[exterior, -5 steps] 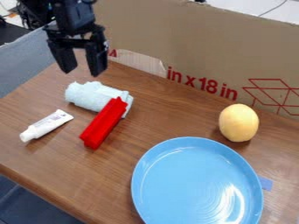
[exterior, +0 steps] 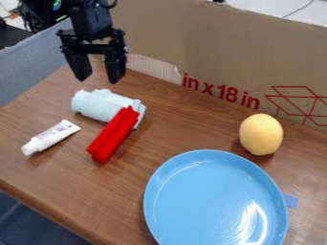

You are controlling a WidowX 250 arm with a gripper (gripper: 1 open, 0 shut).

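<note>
My black gripper (exterior: 98, 68) hangs at the upper left, fingers apart with nothing between them, above a light blue-white rolled cloth (exterior: 99, 104). A red bar-shaped object (exterior: 111, 136) lies slantwise against the cloth's right side. To their left is a white tube (exterior: 50, 137). A yellow oval object (exterior: 261, 135) stands at the right, and a large blue plate (exterior: 215, 202) lies at the front right.
A cardboard box (exterior: 217, 53) forms a wall along the back. The wooden table (exterior: 121, 196) is bare in the middle and front left. A grey surface borders it at the left.
The gripper has shifted a little right and slightly down since one second ago. The objects on the table appear unmoved.
</note>
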